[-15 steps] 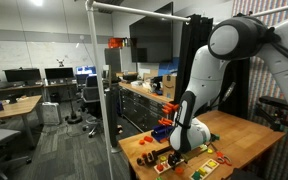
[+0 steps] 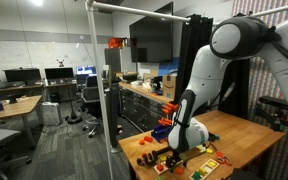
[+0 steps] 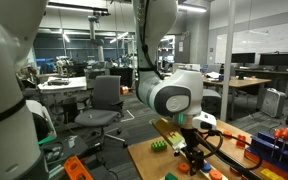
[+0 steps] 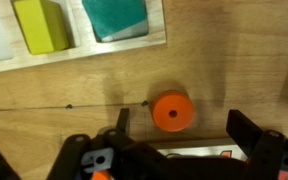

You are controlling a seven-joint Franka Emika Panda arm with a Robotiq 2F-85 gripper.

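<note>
In the wrist view an orange round piece [image 4: 172,111] rests on the wooden table, between and just beyond the fingertips of my gripper. The fingers stand wide apart and do not touch it. A wooden tray [image 4: 94,45] crosses the top left, holding a yellow block [image 4: 44,27] and a teal block [image 4: 114,15]. Another orange piece [image 4: 101,175] shows partly behind the gripper body at the bottom. From the second exterior view, the gripper [image 3: 194,160] hangs low over the table.
A second tray edge [image 4: 194,151] lies under the gripper at the bottom of the wrist view. Green pieces [image 3: 159,146] stand on the table, and a blue rack [image 3: 274,155] is at the right. Bare table [image 2: 246,132] extends to the right in the first exterior view.
</note>
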